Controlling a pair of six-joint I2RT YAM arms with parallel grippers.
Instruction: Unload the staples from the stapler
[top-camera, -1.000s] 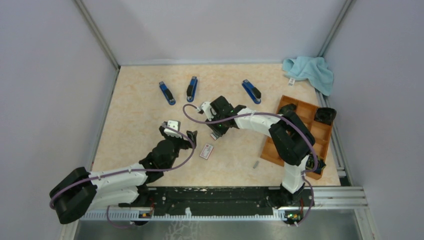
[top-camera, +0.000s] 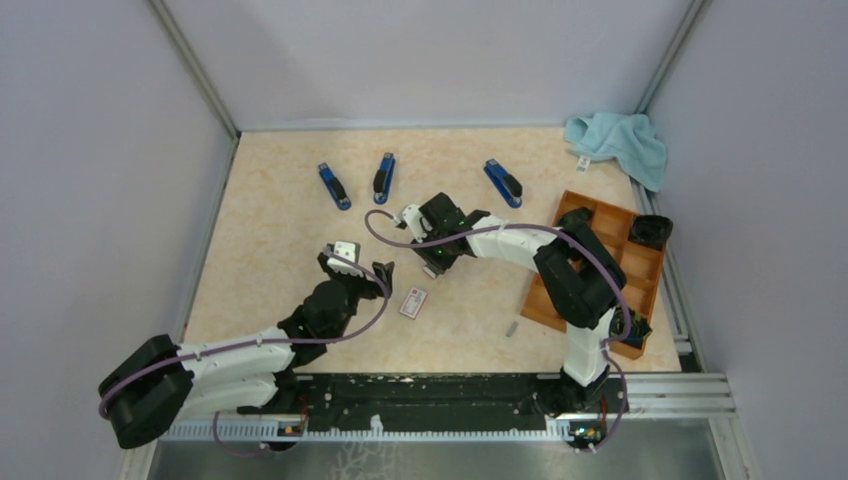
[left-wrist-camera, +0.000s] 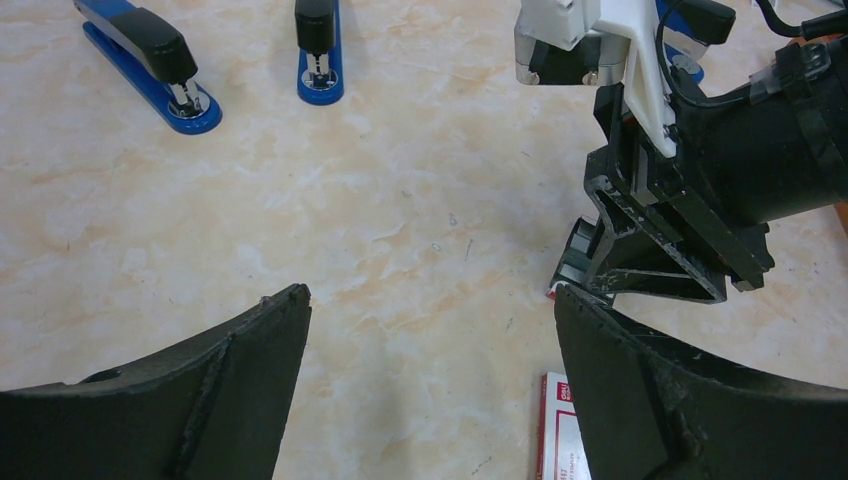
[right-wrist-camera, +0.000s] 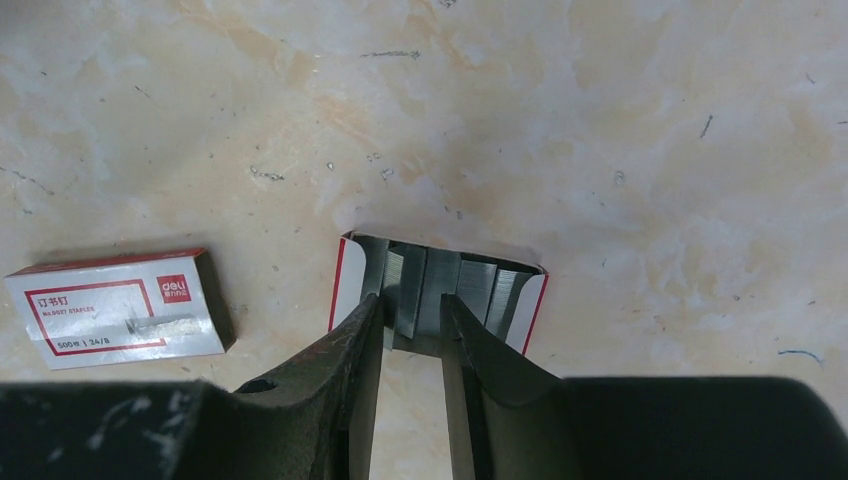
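Note:
Three blue staplers (top-camera: 332, 186) lie along the back of the table. My right gripper is low over an opened staple box (right-wrist-camera: 520, 315) with strips of staples inside, its fingertips part open over the strips; whether they touch them I cannot tell. A closed staple box (right-wrist-camera: 120, 315) lies beside it. My left gripper stands open at the lower left of the table, nothing between its fingers.
An orange compartment tray (top-camera: 645, 270) with dark items is at the right, partly under my right arm. A blue cloth (top-camera: 625, 145) lies at the back right. The left of the table is clear.
Very little differs in the top view; my right gripper has shifted very slightly over the opened box. The left arm has not moved.

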